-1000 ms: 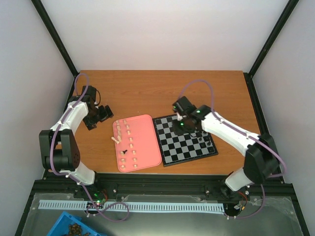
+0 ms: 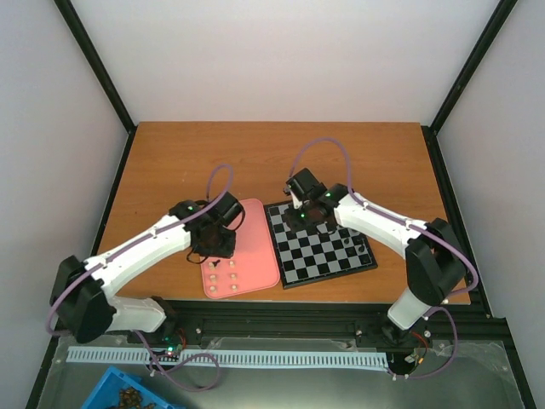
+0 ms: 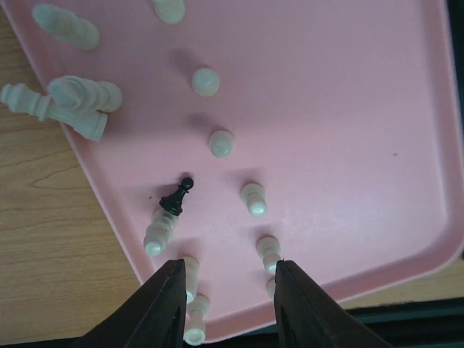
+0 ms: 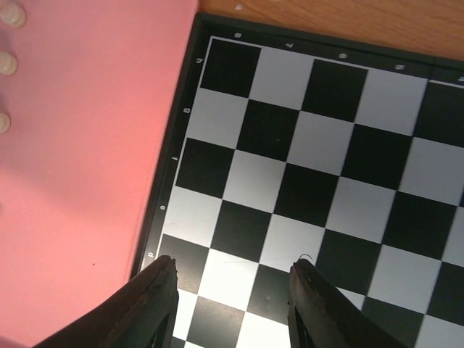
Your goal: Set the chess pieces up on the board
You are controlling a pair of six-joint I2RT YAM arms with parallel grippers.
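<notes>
The pink tray (image 3: 348, 159) holds white pieces, among them white pawns (image 3: 254, 199) in rows and taller pieces, one white piece (image 3: 32, 103) lying over its edge. A small black pawn (image 3: 176, 196) lies tilted among them. My left gripper hangs open over the tray, nothing visible between its fingers. My right gripper is open over the left part of the chessboard (image 4: 283, 188), whose squares in the right wrist view are bare. A few dark pieces on the board's right side show in the top view, partly hidden by the arm.
A blue bin (image 2: 102, 392) with brown pieces sits below the table at the lower left. The wooden table (image 2: 272, 153) is clear behind tray and board.
My left arm has swung right, from the table's left side to over the tray. My right arm has moved left over the board.
</notes>
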